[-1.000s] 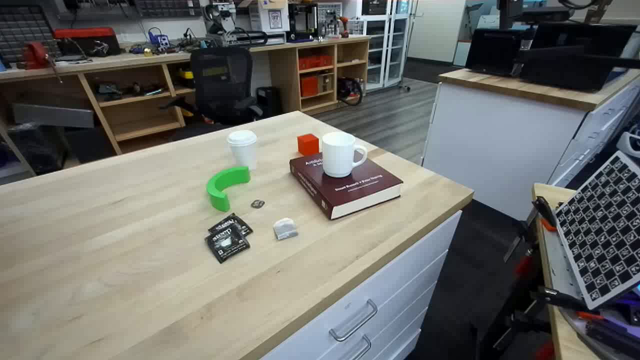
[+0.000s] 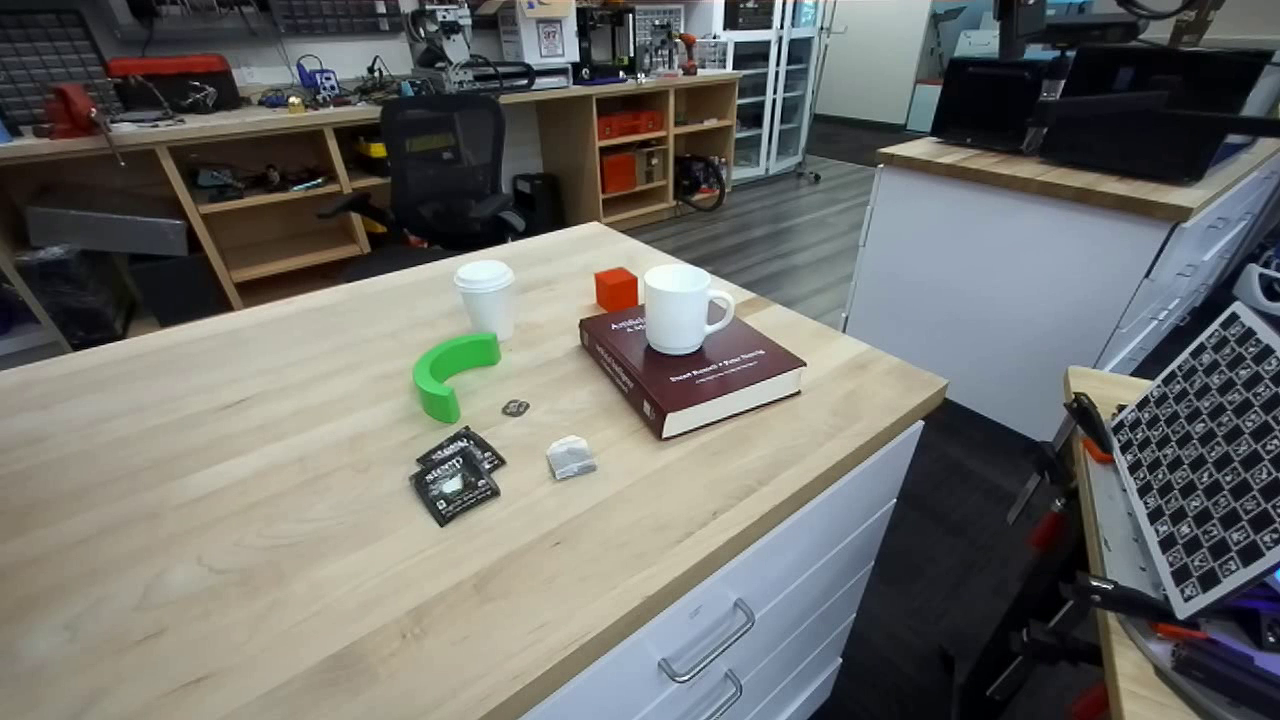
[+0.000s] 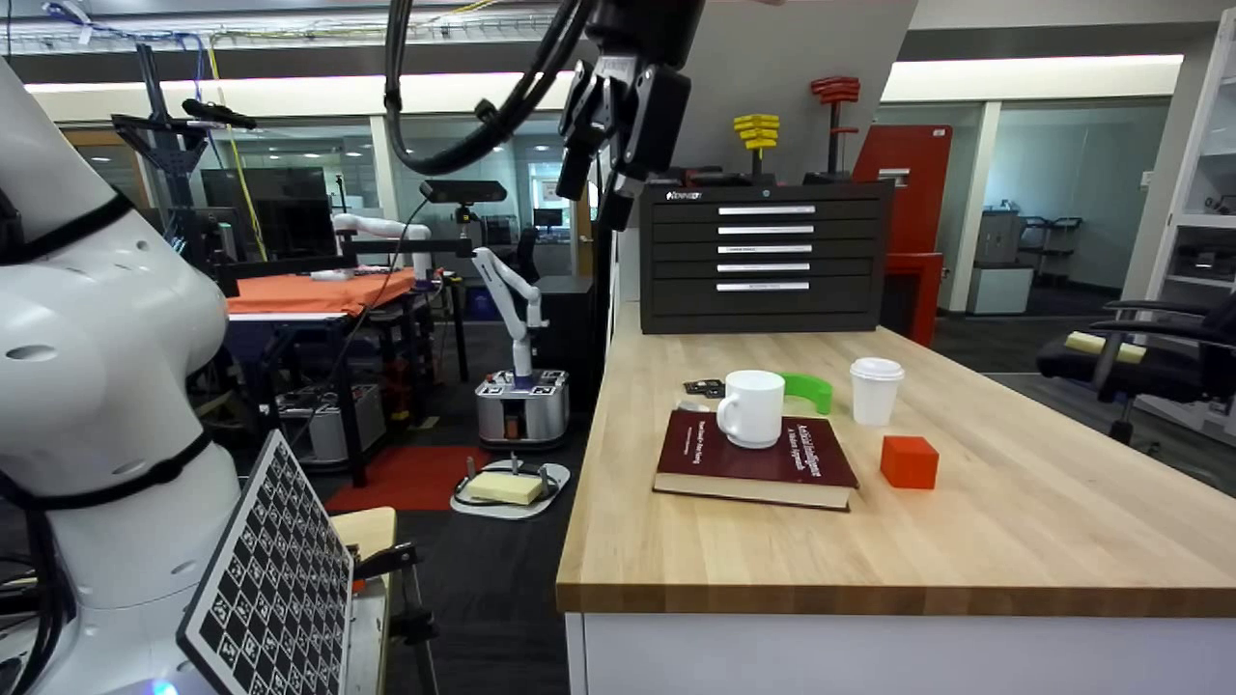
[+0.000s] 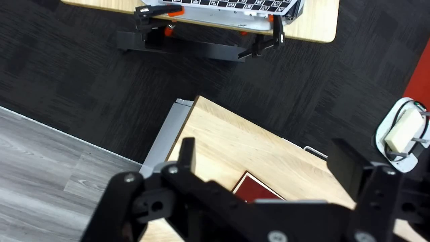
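High above the table, my gripper [image 3: 594,199] hangs pointing down in exterior view 2. The wrist view shows its two black fingers [image 4: 187,155] spread far apart, with nothing between them. A white mug [image 2: 677,310] stands upright on a dark red book [image 2: 720,374]. Beside the book are a red cube [image 2: 617,289] and a lidded white paper cup [image 2: 486,298]. A green arc-shaped block [image 2: 434,374] curves in front of the cup. Two black tea packets [image 2: 453,485] overlap, a tea bag [image 2: 571,457] lies nearby, and a small dark flat piece [image 2: 516,408] rests between block and bag.
The wooden table [image 2: 240,480] has wide bare room to the left of the packets in exterior view 1. A black tool chest [image 3: 765,261] stands at its far end in exterior view 2. A patterned calibration board [image 3: 278,568] leans near the robot's base.
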